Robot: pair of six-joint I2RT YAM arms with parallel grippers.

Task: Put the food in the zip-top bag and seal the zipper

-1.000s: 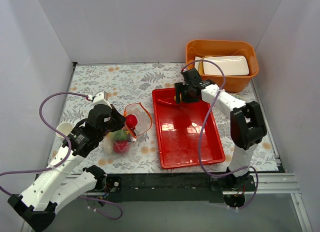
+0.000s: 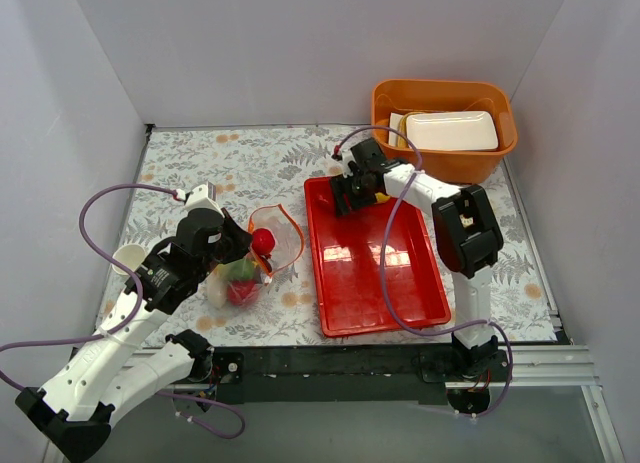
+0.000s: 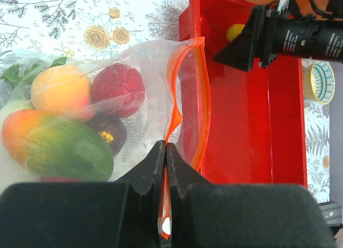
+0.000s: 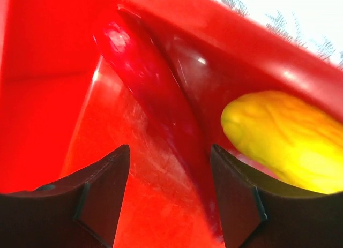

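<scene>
The clear zip bag (image 3: pixel 134 141) lies left of the red tray, holding a mango (image 3: pixel 59 146), a peach (image 3: pixel 61 90), red and dark produce and greens. My left gripper is shut on the bag's orange zipper edge (image 3: pixel 200 71). In the back of the tray, my right gripper stands open over a long red pepper (image 4: pixel 155 87), which runs between its fingers, with a yellow vegetable (image 4: pixel 284 141) beside it.
The red tray (image 2: pixel 375 283) has a bare front area. An orange bin (image 2: pixel 445 163) with white containers stands at back right. A cup (image 2: pixel 130 258) sits at the left edge.
My right gripper has moved leftward along the back of the tray, from near the yellow vegetable to over the red pepper. The left arm and bag are unchanged.
</scene>
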